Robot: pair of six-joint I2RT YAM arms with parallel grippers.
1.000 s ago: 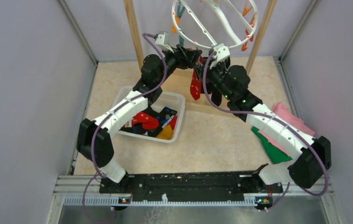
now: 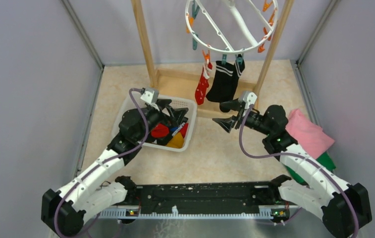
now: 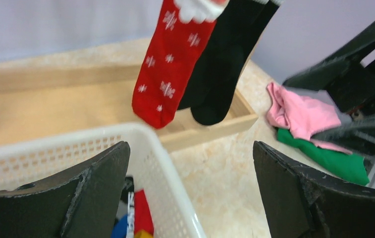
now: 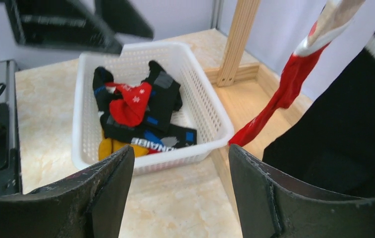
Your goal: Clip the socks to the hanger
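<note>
A red sock with white flecks (image 2: 202,85) hangs from an orange clip (image 2: 206,56) on the white round hanger (image 2: 214,48). Beside it, black socks with white stripes (image 2: 222,83) hang from teal clips (image 2: 240,59). My left gripper (image 2: 179,115) is open and empty above the white basket (image 2: 191,130). Lower right of the hanging socks, my right gripper (image 2: 222,115) stands open, nothing between its fingers. Loose socks lie in the basket, among them a red one (image 4: 131,103) and a yellow one (image 2: 176,141). In the left wrist view the red sock (image 3: 174,64) hangs free beyond the fingers.
More orange clips (image 2: 267,33) hang empty on the hanger's right, and others at its left. The wooden stand's posts (image 2: 144,39) rise at the back. Pink cloth (image 2: 308,133) and green cloth (image 2: 326,162) lie at the right. The middle front of the table is clear.
Both arms have drawn back and down from the hanger, the left towards the basket and the right towards the front. The red sock, earlier between the grippers, now hangs on its clip.
</note>
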